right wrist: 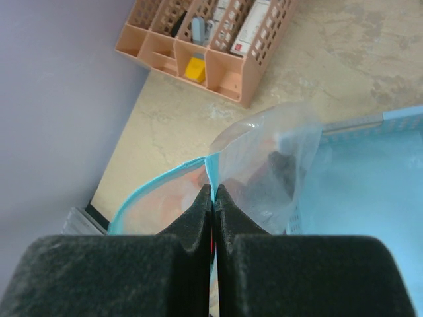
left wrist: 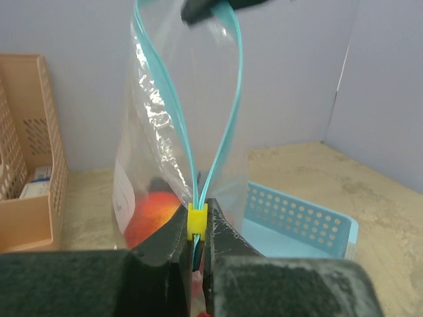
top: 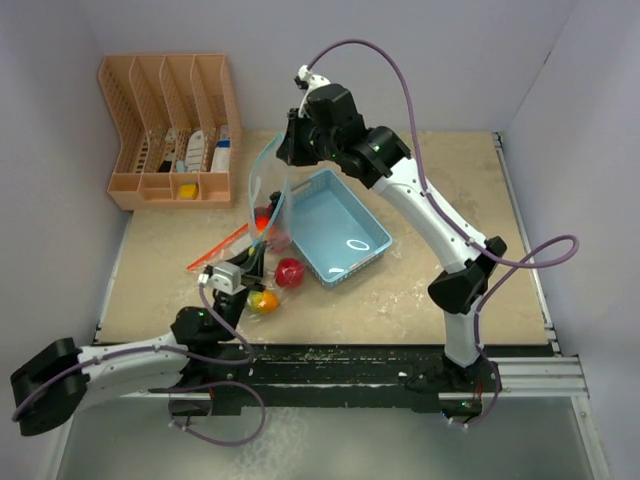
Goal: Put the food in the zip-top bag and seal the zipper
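Note:
The clear zip top bag (top: 267, 190) stands upright with its blue-edged mouth stretched between both grippers. At its near end, my left gripper is shut on the yellow zipper slider (left wrist: 197, 212), where the two blue strips meet. My right gripper is shut on the blue rim at the far end; the strips spread apart between the two. Inside the bag show a red-orange food piece (left wrist: 152, 214) and a dark bunch (right wrist: 283, 168). A red round piece (top: 290, 272) and an orange-yellow one (top: 264, 301) lie near the left gripper; whether a bag covers them is unclear.
An empty blue basket (top: 338, 222) stands right of the bag. At the back left is a peach divided organizer (top: 160, 185) holding small items. A red strip (top: 215, 248) lies left of the bag. The table's right side is otherwise clear.

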